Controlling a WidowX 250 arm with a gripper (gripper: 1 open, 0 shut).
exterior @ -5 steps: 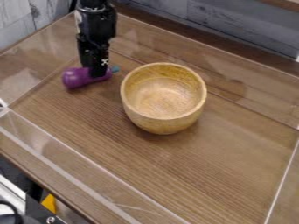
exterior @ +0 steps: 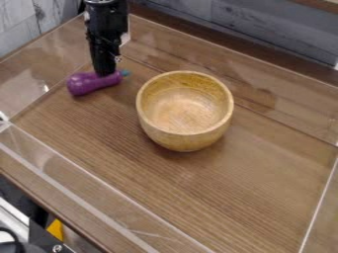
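Observation:
My black gripper (exterior: 105,56) is near the top left, shut, with nothing visible between its fingers. Below it on the wooden table lies a purple eggplant-like object (exterior: 95,83), angled from lower left to upper right, apart from the fingers. To its right rests a large empty tan bowl (exterior: 184,107).
The table (exterior: 211,198) is clear in the front and right. Raised edges border it at the back right and along the left side.
The gripper has moved up and back, away from the purple object. The purple object has shifted slightly to the left and back.

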